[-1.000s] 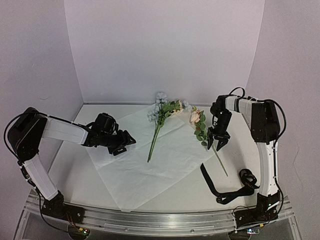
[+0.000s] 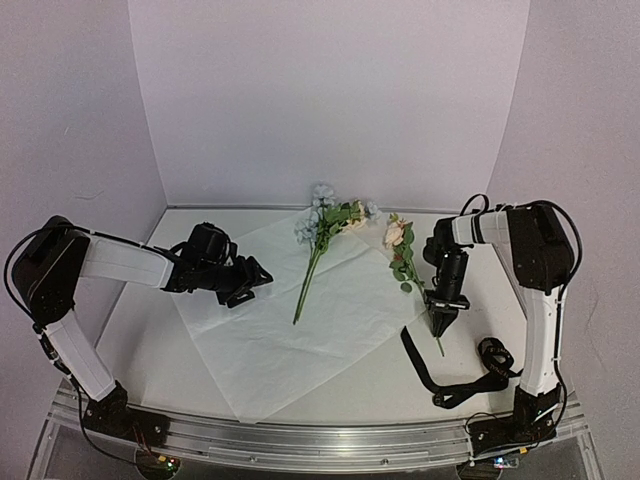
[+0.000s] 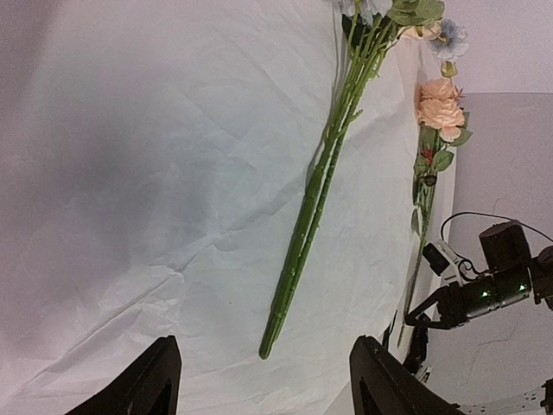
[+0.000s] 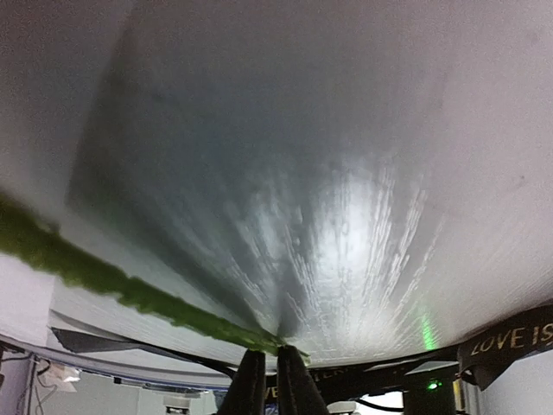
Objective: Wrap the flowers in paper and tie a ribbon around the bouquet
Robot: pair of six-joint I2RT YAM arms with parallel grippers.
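Observation:
My left gripper (image 2: 256, 288) stands open over the white wrapping paper (image 2: 270, 370), its fingers wide apart in the left wrist view. Ahead of it lie blue and cream flowers (image 2: 325, 225) with their green stems (image 3: 309, 212) bunched together. To the right, a peach rose (image 2: 396, 232) rests at the paper's edge, its stem (image 4: 130, 290) pointing toward the front. Near that stem's lower end my right gripper (image 2: 440, 325) is low and shut on it; the stem's tip pokes out just past the fingertips. A black ribbon (image 2: 440, 393) with gold letters lies at front right.
The bare white table (image 2: 150, 365) is free at the left. A metal rail (image 2: 300, 445) runs along the front edge, and walls close in the back and sides. Loose ribbon lies close to my right gripper.
The right gripper has moved frontward down the rose's stem and closed near its end. That stem's end has swung slightly left. The left arm has stayed in place.

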